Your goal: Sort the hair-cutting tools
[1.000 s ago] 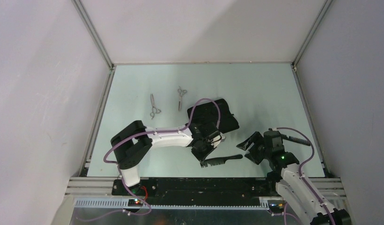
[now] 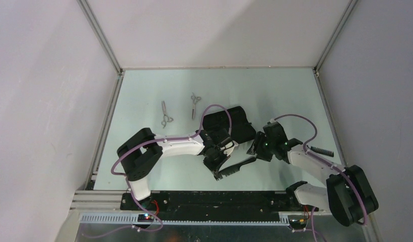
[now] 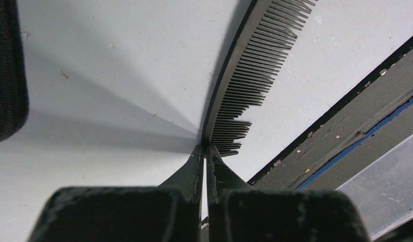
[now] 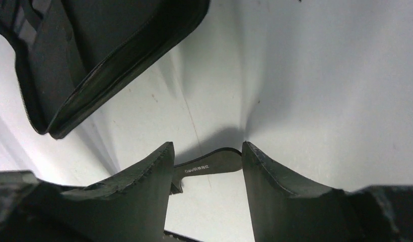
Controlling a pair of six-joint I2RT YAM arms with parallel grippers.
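The black comb point(image 2: 234, 169) lies near the table's front edge, handle to the right. In the left wrist view, my left gripper is shut on the toothed end of the comb point(image 3: 239, 65), at its spine. My right gripper is part open around the comb's handle point(image 4: 217, 162); the handle's rounded end comes up against one fingertip, and a gap shows between the fingers. A black case point(image 2: 229, 118) lies open behind both grippers. Two pairs of silver scissors, one point(image 2: 165, 115) further left and the other point(image 2: 195, 105) nearer the case, lie at back left.
Another dark comb or brush point(image 2: 322, 151) lies at the far right, beyond the right arm. A dark rail point(image 2: 219, 201) runs along the front edge. The back right of the table point(image 2: 285, 93) is bare.
My right gripper has moved left and back to the comb's handle, its fingers closing partway. The handle end has swung backward while the toothed end stayed at my left gripper.
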